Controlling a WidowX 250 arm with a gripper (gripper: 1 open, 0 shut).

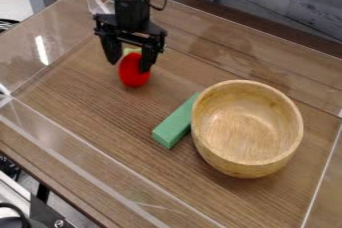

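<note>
My gripper (pixel 130 44) is at the upper left, over a red rounded object (pixel 134 71), its open fingers around or just above the top of it. A small pale yellow-green thing shows behind the red object, partly hidden by the gripper; I cannot tell what it is.
A large wooden bowl (pixel 246 132) fills the right of the table. A green block (pixel 175 119) lies left of the bowl. A clear object stands at the back left, partly behind the arm. The left and front of the table are otherwise clear.
</note>
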